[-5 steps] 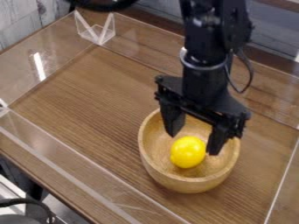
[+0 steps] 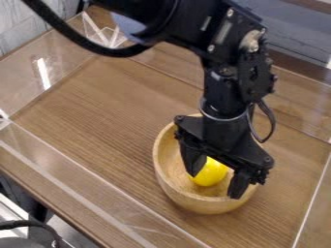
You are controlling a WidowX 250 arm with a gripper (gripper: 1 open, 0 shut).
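Note:
A yellow oval object lies in a round light wooden bowl right of centre. My black gripper reaches down into the bowl over the yellow object, its two fingers spread to either side and partly hiding it. Whether the fingers touch it I cannot tell.
The wooden table is bare to the left and behind the bowl. A clear plastic edge runs along the near left. A dark cable lies at the bottom left corner.
My gripper has come lower into the bowl, around the yellow object, which is now more covered by it.

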